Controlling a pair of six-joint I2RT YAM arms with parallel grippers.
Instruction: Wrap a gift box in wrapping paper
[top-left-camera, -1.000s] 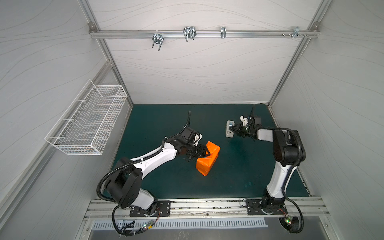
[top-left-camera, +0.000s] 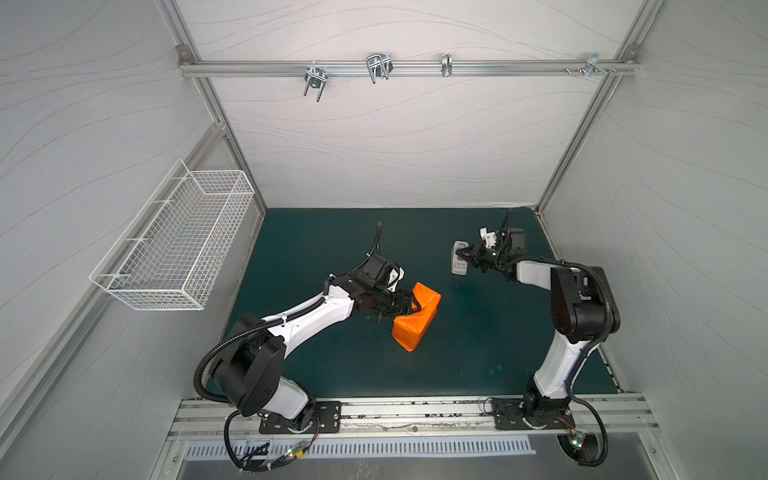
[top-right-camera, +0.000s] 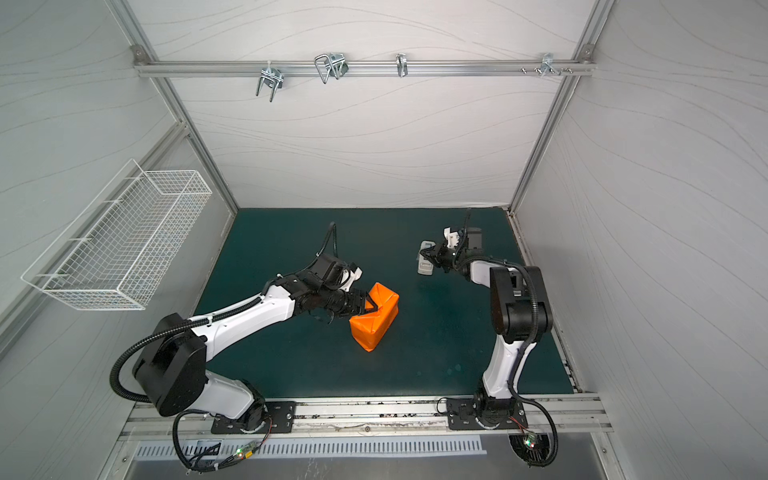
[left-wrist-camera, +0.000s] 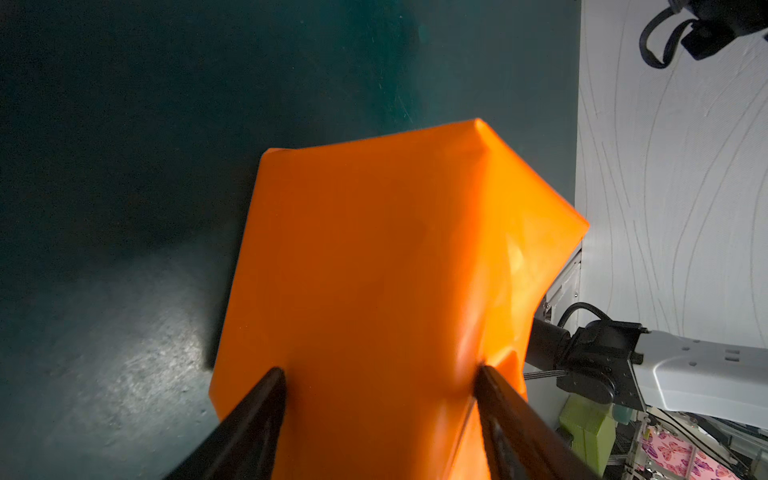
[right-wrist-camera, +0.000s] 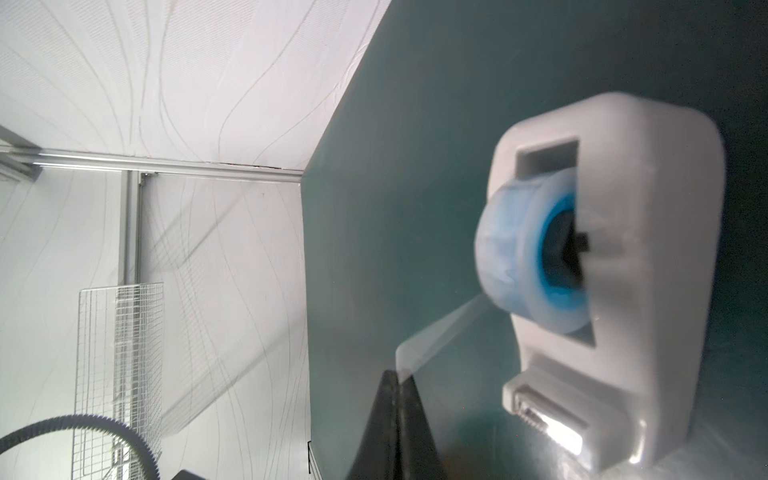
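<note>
An orange-wrapped box (top-left-camera: 416, 324) stands in the table's centre, with loose paper flaps visible in the left wrist view (left-wrist-camera: 360, 272). My left gripper straddles it, a finger either side, shut on the box and paper. To the back right lies a white tape dispenser (right-wrist-camera: 656, 200) with a clear tape roll (right-wrist-camera: 520, 240). My right gripper is shut on the end of a strip of clear tape pulled out from the roll.
A white wire basket (top-left-camera: 172, 240) hangs on the left wall. The dark green table (top-left-camera: 304, 240) is clear at the back left and front right.
My right arm has shifted slightly at the elbow and wrist, near the dispenser. The left arm and box look unchanged.
</note>
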